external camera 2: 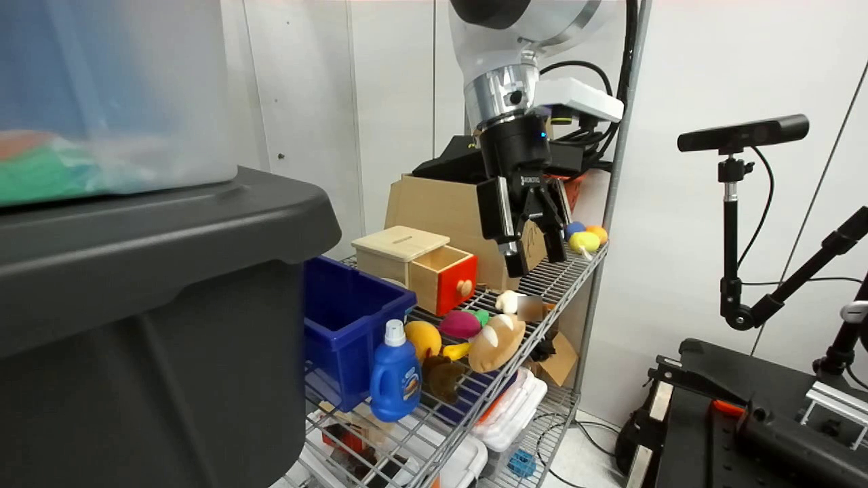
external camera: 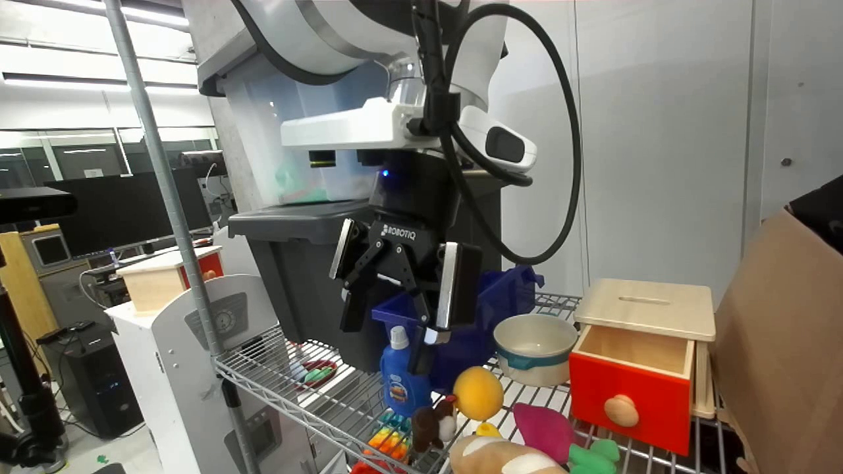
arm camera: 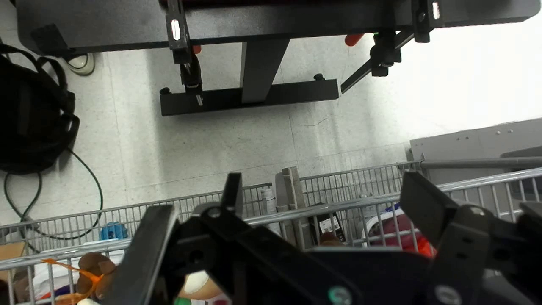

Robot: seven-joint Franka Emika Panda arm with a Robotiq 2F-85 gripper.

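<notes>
My gripper [external camera: 388, 330] hangs above the wire shelf, its fingers spread and nothing between them. In the second exterior view the same open gripper [external camera 2: 537, 256] is in the air, higher than the toys. Below it in the first exterior view are a blue detergent bottle [external camera: 404, 378] and an orange ball [external camera: 479, 394]. A small wooden cabinet [external camera: 646, 304] has its red-fronted drawer [external camera: 629, 399] pulled out, and the drawer's visible inside looks empty. The wrist view shows the spread fingers [arm camera: 233, 192] over the shelf's edge.
A dark blue bin [external camera 2: 351, 302] and a cream pot [external camera: 537, 344] stand behind the toys. A toy bread [external camera 2: 497, 342] lies near the shelf's front. The large grey tote [external camera: 324, 276] stands close behind the gripper, and a cardboard box [external camera: 778, 332] bounds the right side.
</notes>
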